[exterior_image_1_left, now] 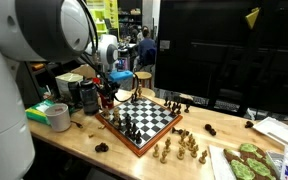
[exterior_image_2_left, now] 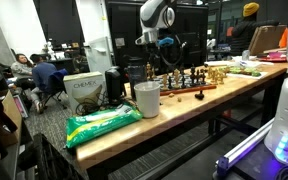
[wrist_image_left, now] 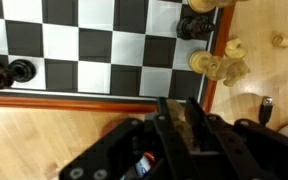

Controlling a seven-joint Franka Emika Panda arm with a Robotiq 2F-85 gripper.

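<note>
My gripper is at the bottom of the wrist view, beside the chessboard's wooden border. It is shut on a light wooden chess piece (wrist_image_left: 176, 106), whose lower part is hidden by the fingers. The chessboard (exterior_image_1_left: 152, 118) lies on the table with dark and light pieces around its edges. In the wrist view, two dark pieces (wrist_image_left: 20, 71) lie or stand at the left, and light pieces (wrist_image_left: 206, 63) stand near the right corner.
A red round object (wrist_image_left: 144, 163) sits beneath the gripper. Several light pieces (exterior_image_1_left: 181, 146) stand right of the board. A white cup (exterior_image_2_left: 147, 98) and a green bag (exterior_image_2_left: 103, 123) stand at the near table edge. A green tray (exterior_image_1_left: 246, 163) lies at right.
</note>
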